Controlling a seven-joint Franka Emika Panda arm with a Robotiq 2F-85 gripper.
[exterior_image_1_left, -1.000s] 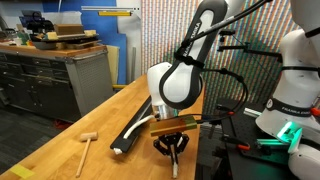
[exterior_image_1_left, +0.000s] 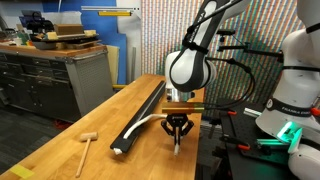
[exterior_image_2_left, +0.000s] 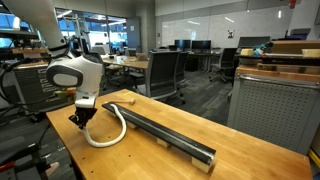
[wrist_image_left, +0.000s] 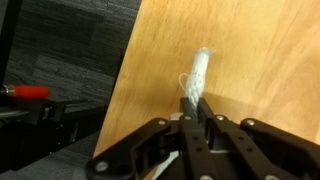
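Note:
A white flexible tube or rope (exterior_image_2_left: 123, 126) curves over the wooden table (exterior_image_2_left: 180, 125). My gripper (exterior_image_1_left: 177, 134) is shut on it near one end, just above the table by the near edge. In the wrist view the white end (wrist_image_left: 199, 68) sticks out past the black fingertips, and a thin loose thread shows beside it. Its other end (exterior_image_1_left: 128, 130) lies by the long black channel (exterior_image_2_left: 165, 132), and the gripper and arm hide part of the middle in exterior view 1. Whether the held end touches the table is hard to tell.
A wooden mallet (exterior_image_1_left: 87, 142) lies on the table, beyond the channel from my gripper. A red-handled tool (wrist_image_left: 25, 91) is off the table's edge in the wrist view. The table beyond the channel is mostly clear.
Over the last second my gripper has moved up in exterior view 1 and slightly right, taking the held white end with it. The channel and mallet have stayed put.

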